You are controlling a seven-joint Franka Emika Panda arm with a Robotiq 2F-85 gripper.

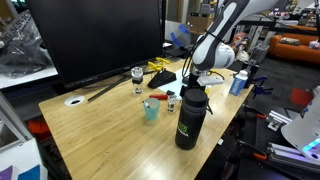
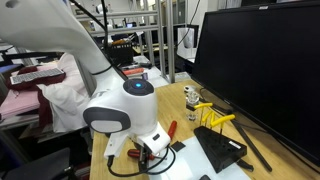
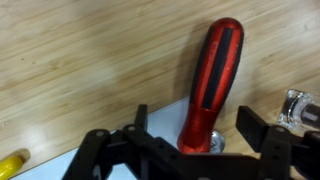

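In the wrist view a red handle with black stripes (image 3: 212, 85), like a screwdriver's, lies on the table, its lower end over a white sheet (image 3: 150, 125). My gripper is above it, fingers apart on either side of the handle's lower part. Both fingers show clear gaps to the handle, so nothing is held. In exterior view 1 the white arm (image 1: 212, 72) reaches down near the sheet, its fingers hard to make out. The arm (image 2: 125, 105) hides the fingertips in exterior view 2, where red tools (image 2: 172, 130) lie close by.
A clear glass or jar (image 3: 302, 110) stands close to the right finger; a yellow item (image 3: 12, 164) is at lower left. A black bottle (image 1: 190, 122) and a pale cup (image 1: 151, 109) stand nearer in exterior view 1. A black holder with yellow-handled tools (image 2: 218, 142) is beyond the arm. The table's left is clear.
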